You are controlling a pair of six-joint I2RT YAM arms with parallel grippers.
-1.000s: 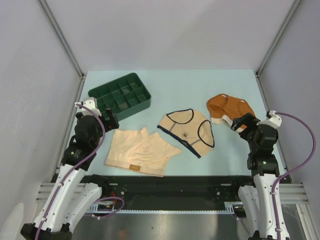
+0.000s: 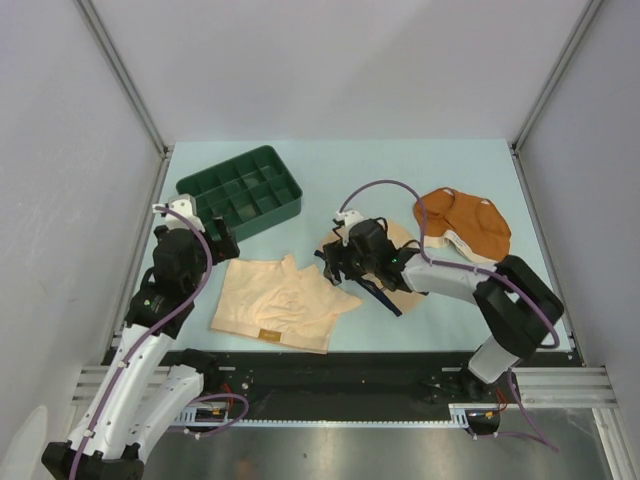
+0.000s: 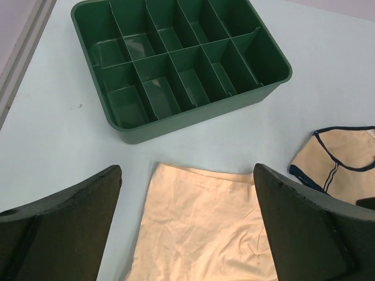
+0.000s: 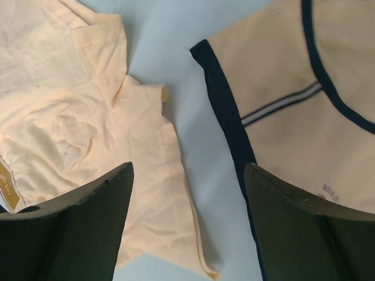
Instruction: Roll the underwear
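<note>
A peach garment (image 2: 250,300) lies flat and rumpled at the front left of the table; it fills much of the right wrist view (image 4: 70,146). To its right lies a tan garment with navy trim (image 4: 293,146), partly under the right arm in the top view. My right gripper hovers over the adjoining edges of the two, fingers apart with nothing seen between them. My left gripper is open above the left part of the peach garment, nothing between its fingers.
A green divided box (image 2: 237,195) stands at the back left. An orange-brown garment with a light band (image 2: 465,215) lies at the back right. The middle back of the table (image 2: 360,170) is clear.
My right arm has swung left from the table's right side to over the tan garment and the edge of the peach one. The left arm and the garments look unchanged.
</note>
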